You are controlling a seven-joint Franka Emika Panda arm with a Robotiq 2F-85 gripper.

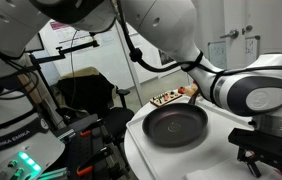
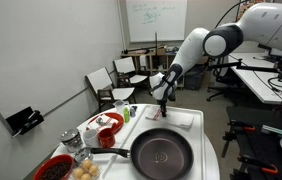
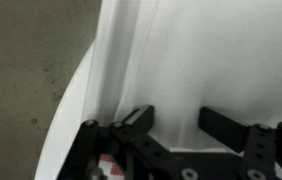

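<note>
A white cloth (image 3: 216, 65) fills most of the wrist view, with a long raised fold near its left side. My gripper is low over the cloth, its two dark fingers apart and white fabric visible in the gap. Whether any fabric is pinched or touched cannot be made out. In exterior view 1 the gripper is at the lower right, by the cloth (image 1: 213, 168) on the white table; its fingertips are partly hidden. Exterior view 2 shows the arm (image 2: 163, 88) reaching down at the table's far end.
A large dark frying pan (image 1: 175, 124) rests on the white table (image 1: 146, 158) beside the arm. Farther along stand a red pot (image 2: 106, 134), a metal pot (image 2: 90, 136) and a bowl of dark items (image 2: 56, 169). The table's edge (image 3: 69, 125) shows left of the cloth.
</note>
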